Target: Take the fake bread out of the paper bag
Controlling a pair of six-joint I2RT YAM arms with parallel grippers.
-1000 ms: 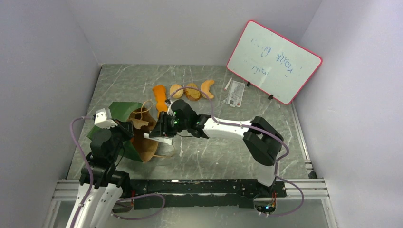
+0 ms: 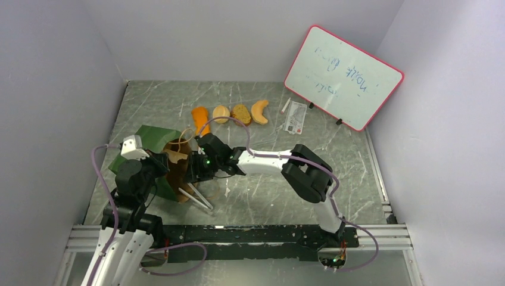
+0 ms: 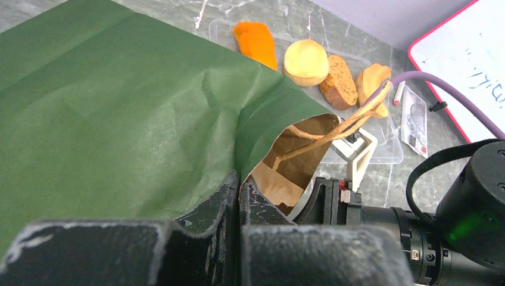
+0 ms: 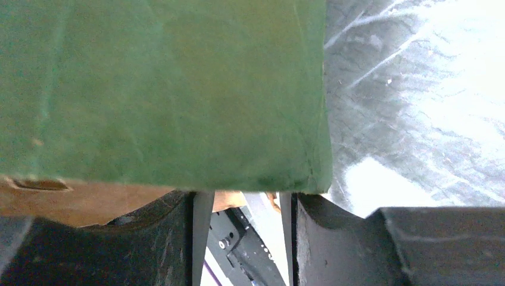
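Observation:
A green paper bag (image 2: 149, 137) with brown inside lies at the left, its opening toward the right. My left gripper is shut on the bag's top edge. My right gripper (image 2: 193, 170) is at the bag's mouth; in the right wrist view its fingers (image 4: 306, 238) stand parted, part open, just beside green paper (image 4: 167, 89) that fills much of that view. No bread shows inside the bag.
A clear tray behind the bag holds an orange piece (image 2: 200, 116), a round bread (image 2: 221, 114), a brown slice (image 2: 241, 114) and a curved piece (image 2: 259, 111). A whiteboard stands back right; the table's right half is mostly clear.
My right gripper has moved left and toward the table's front, into the bag's mouth, and the two white strips beside it have shifted. My left gripper has stayed nearly still.

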